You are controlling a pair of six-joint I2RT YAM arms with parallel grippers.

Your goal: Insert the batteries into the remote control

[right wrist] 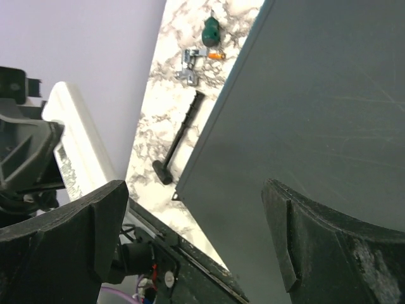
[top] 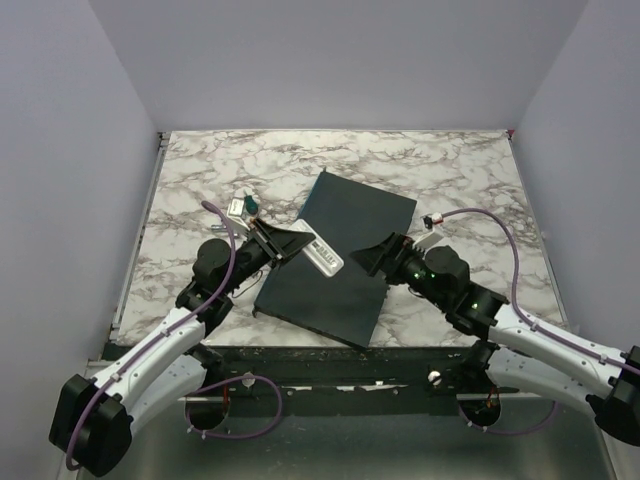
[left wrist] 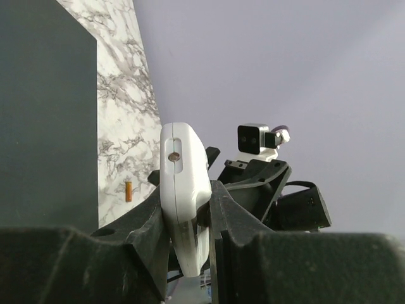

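My left gripper (top: 292, 238) is shut on a white remote control (top: 322, 256), held above the dark mat; in the left wrist view the remote (left wrist: 182, 164) stands end-on between the fingers. My right gripper (top: 375, 250) is apart, with its fingers parted, over the mat to the right of the remote, nothing visible between them; in the right wrist view the remote (right wrist: 85, 142) is at the left, partly behind a finger. An orange battery (left wrist: 128, 191) lies on the marble beside the mat, and another orange piece (right wrist: 216, 56) lies near some tools.
The dark mat (top: 340, 220) covers the middle of the marble table (top: 460, 165). A green-handled tool (right wrist: 211, 31), a metal tool (right wrist: 188, 66) and a black rod (right wrist: 177, 139) lie left of the mat. The back of the table is clear.
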